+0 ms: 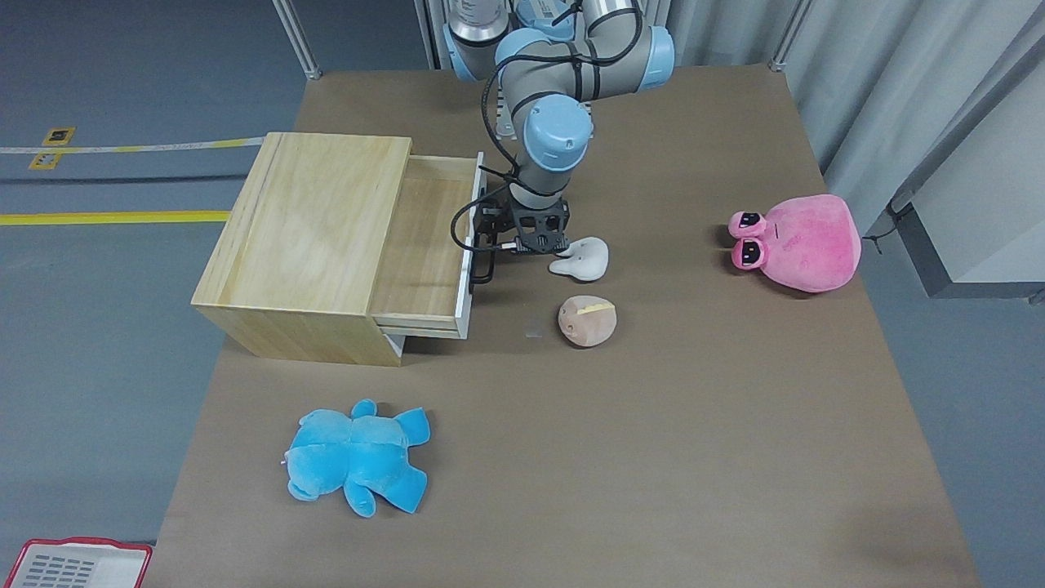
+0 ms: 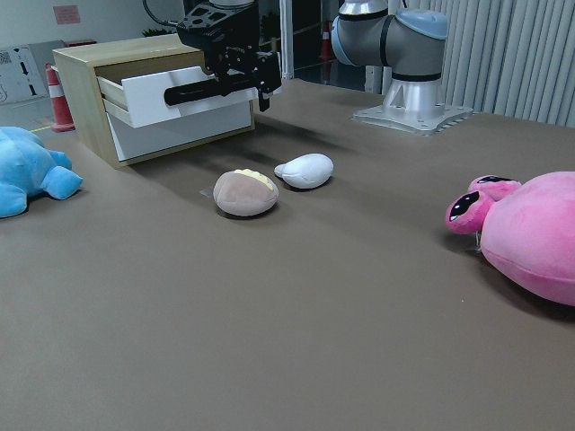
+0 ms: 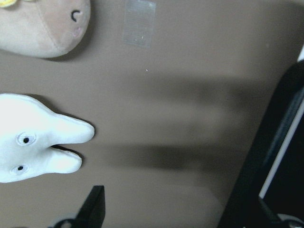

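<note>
The wooden cabinet has its upper drawer pulled out, its white front facing the table; the interior visible from above looks empty. My black gripper is at that drawer front, its fingers apart at the dark bar-like handle. In the wrist view, dark gripper parts lie at the lower edge and right. A white plush toy and a beige round plush lie on the table beside the drawer.
A blue plush toy lies in front of the cabinet, a pink plush at the right. The brown table is clear at the middle front. A red-rimmed basket is at the lower left.
</note>
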